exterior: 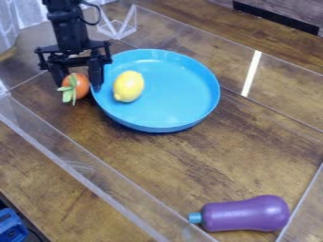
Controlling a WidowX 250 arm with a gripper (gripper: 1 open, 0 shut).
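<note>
My black gripper [76,59] hangs at the upper left, its fingers around and just above a red vegetable with green leaves [75,89] that sits beside the left rim of the blue plate [171,99]. Whether it grips the vegetable is unclear. A yellow lemon-like object [128,87] lies on the plate's left part.
A purple eggplant-like object [246,214] lies at the bottom right. Clear plastic walls run along the lower left. A blue item [10,227] is in the bottom left corner. The wooden table is clear in the middle and upper right.
</note>
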